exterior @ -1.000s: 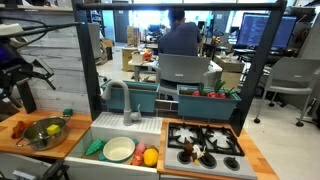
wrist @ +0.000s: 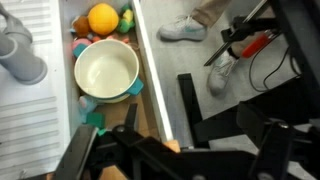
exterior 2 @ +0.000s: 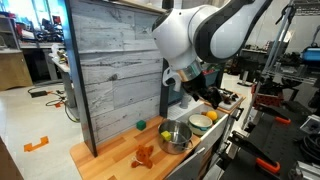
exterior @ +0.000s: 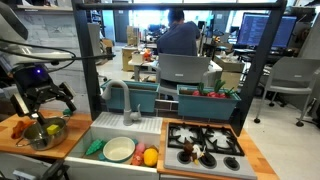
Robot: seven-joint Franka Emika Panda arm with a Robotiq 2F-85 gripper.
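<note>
In exterior view 1 my gripper hangs high up by the sink's front edge, and the metal pot stands on the left wooden counter. Its fingers stand apart in the wrist view, where the gripper shows nothing between them. A small yellow thing lies in the pot. The cream bowl rests in the sink, with an orange ball beside it. From exterior view 2, the pot is nearer the camera than the bowl, and the gripper is above the sink side.
An orange-brown toy and a green piece lie on the counter. The faucet rises behind the sink. A stove fills the right side, and blue bins stand at the back.
My arm has come down and to the right in exterior view 1, bringing the gripper from the far left to high up near the sink's front edge. The pot and sink items look unmoved.
</note>
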